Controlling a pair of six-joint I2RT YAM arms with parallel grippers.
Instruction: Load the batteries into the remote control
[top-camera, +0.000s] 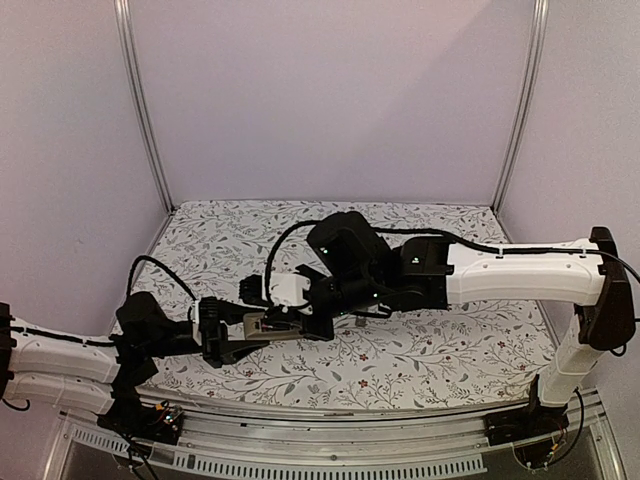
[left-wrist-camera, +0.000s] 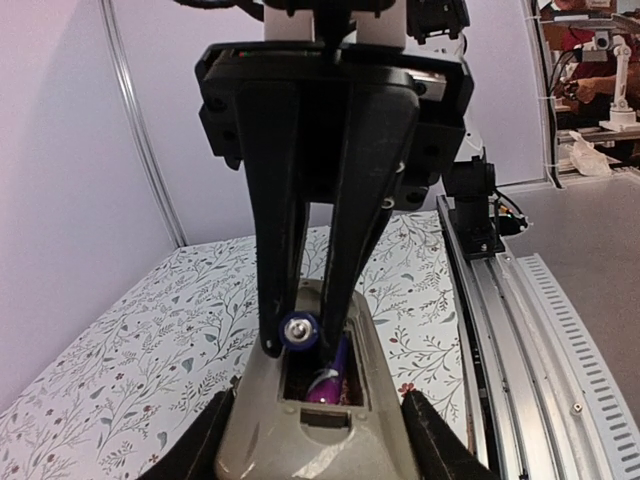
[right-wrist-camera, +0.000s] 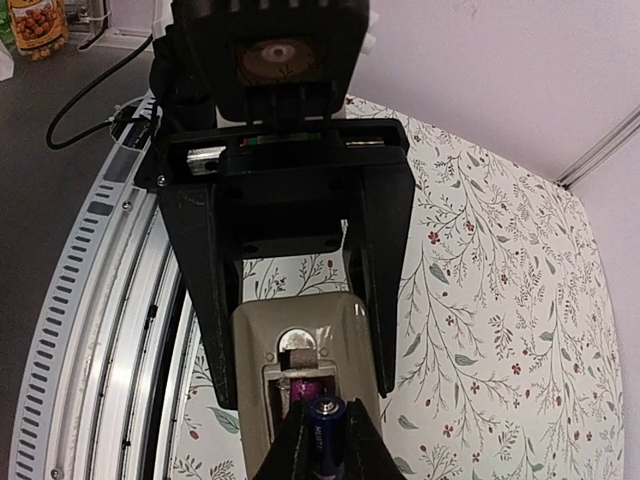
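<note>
My left gripper is shut on the grey remote control (left-wrist-camera: 318, 440), holding it above the table with the battery bay facing up. One purple battery (left-wrist-camera: 329, 380) lies inside the bay. A second, dark-blue battery (right-wrist-camera: 326, 425) stands tilted at the bay, its metal end showing between the fingertips of my right gripper. Those fingers (left-wrist-camera: 350, 200) are a battery's width apart; whether they grip it or have loosened cannot be told. In the top view the right gripper covers part of the remote (top-camera: 257, 327).
A small object (top-camera: 361, 320) lies on the flower-patterned table just in front of the right wrist. The rest of the table (top-camera: 430, 350) is clear. A metal rail (top-camera: 330, 460) runs along the front edge.
</note>
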